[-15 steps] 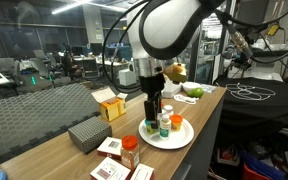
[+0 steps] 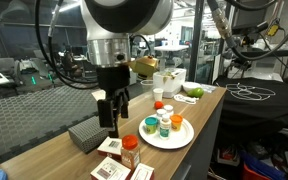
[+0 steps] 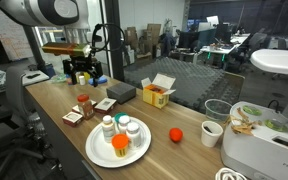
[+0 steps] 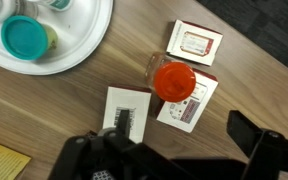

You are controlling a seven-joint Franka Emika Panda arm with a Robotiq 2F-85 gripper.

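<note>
A jar with an orange-red lid (image 4: 172, 80) stands upright among white cards (image 4: 126, 112) in the wrist view. My gripper is open, its dark fingers (image 4: 252, 138) spread wide with nothing held between them. The jar lies ahead of the gap between the fingertips, not in it. Exterior view 1 has the gripper (image 2: 117, 123) above the table, higher than the jar (image 2: 130, 152) and slightly to its left. In exterior view 2 the jar (image 3: 84, 105) appears beyond the plate.
A white plate (image 2: 185, 138) holding several small jars, including a teal-lidded one (image 4: 24, 37), is close by. A dark grey box (image 3: 122, 92) and an open yellow box (image 3: 159, 96) stand along the back. A red ball-like object (image 3: 176, 134) sits near a white cup (image 3: 211, 133).
My gripper has moved left in exterior view 1, from over the plate's jars to near the orange-red-lidded jar. The arm now covers the yellow box there. The jars look unmoved.
</note>
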